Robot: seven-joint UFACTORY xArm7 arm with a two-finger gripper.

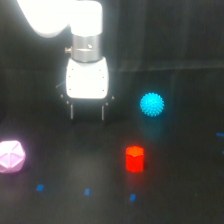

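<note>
My gripper (87, 117) hangs above the dark table at the upper left, its white hand (87, 80) pointing down. Its two thin fingers stand apart with nothing between them, so it is open. Right of it lies a round cyan-blue piece with a bumpy edge (152, 105). Lower down, a small red block (135, 159) rests on the table, below and to the right of the gripper. A pink faceted piece (11, 156) sits at the left edge, partly cut off by the frame. None of these pieces touches the gripper.
Small blue marks (87, 191) dot the front of the dark tabletop, with another blue mark (220, 134) at the right edge. The surface between the pink piece and the red block is otherwise clear.
</note>
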